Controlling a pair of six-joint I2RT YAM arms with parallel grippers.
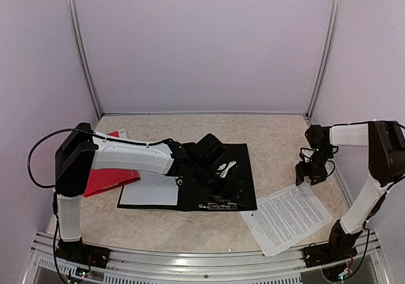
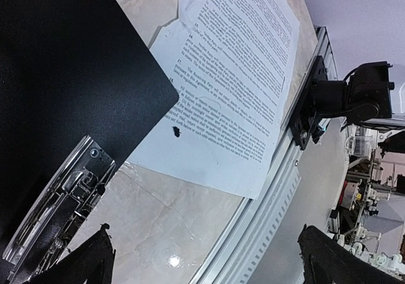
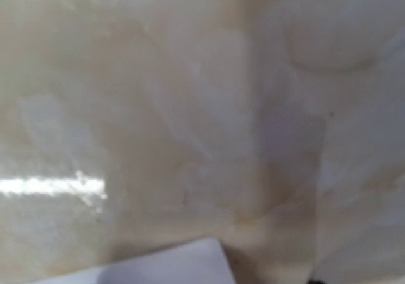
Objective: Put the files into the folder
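An open black folder lies centre-left, a white sheet in its left half and a metal clip at its edge. My left gripper hovers over the clip end, its fingers apart at the bottom of the left wrist view. Loose printed sheets lie to the right, partly against the folder's corner. My right gripper is low at the sheets' far end; the right wrist view shows a paper corner, but whether the gripper is open or shut is unclear.
A red folder lies at the left, behind the left arm. The back of the table is clear. Walls and a metal rail border the table.
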